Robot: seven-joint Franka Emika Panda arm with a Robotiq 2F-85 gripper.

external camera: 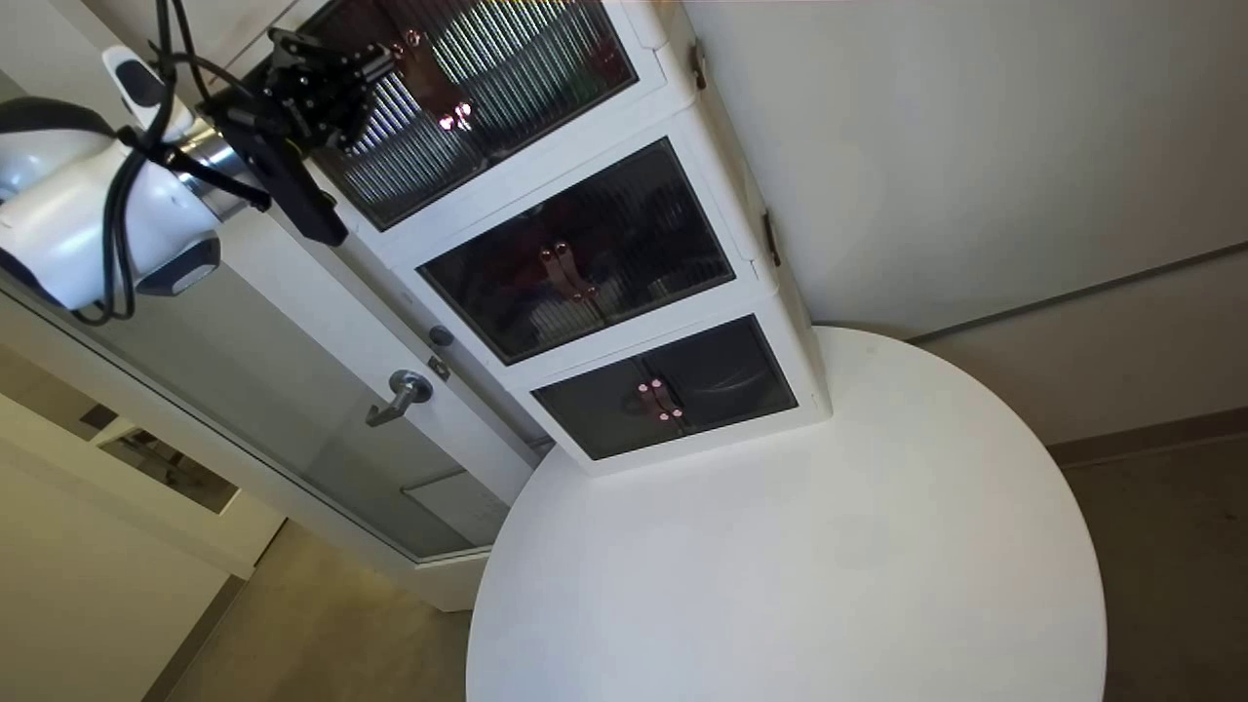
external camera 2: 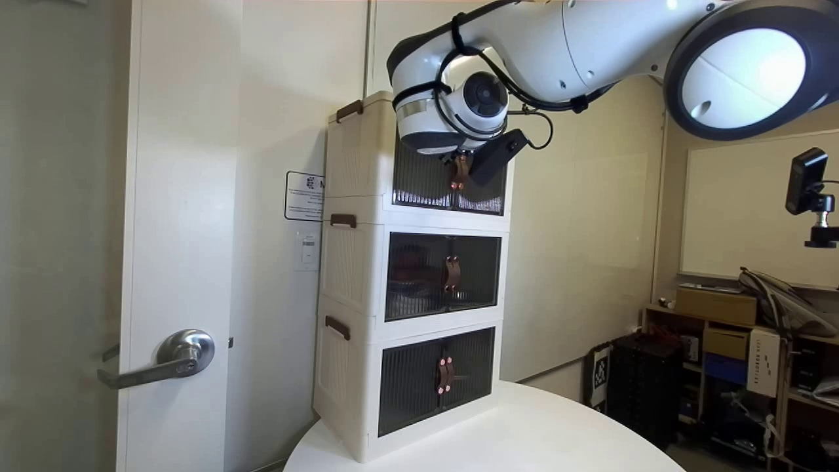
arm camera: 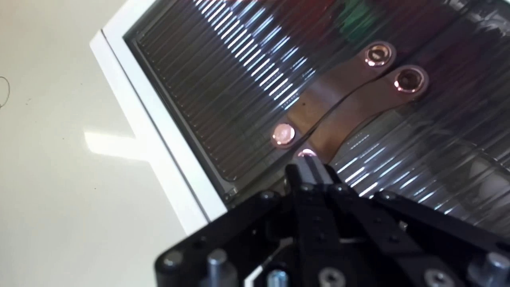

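In the wrist view, two brown leather handles lie side by side on the top cabinet's ribbed doors: a left handle (arm camera: 321,99) and a right handle (arm camera: 351,114), each with copper rivets. My gripper is shut, its fingertips pressed together with nothing between them. The tips overlap the lower rivet of the right handle in this view, and the handle lies outside the fingers. Whether they touch it, I cannot tell. From exterior view 1 the gripper (external camera: 383,64) appears in front of the top doors, left of the handles. In exterior view 2 the wrist hides the gripper.
Below the top unit are a middle cabinet (external camera: 692,229) and a bottom cabinet (external camera: 739,374), both with closed dark doors. The stack stands on a round white table (external camera: 796,562) whose top is bare. A room door with a lever (external camera 2: 157,366) is at the left.
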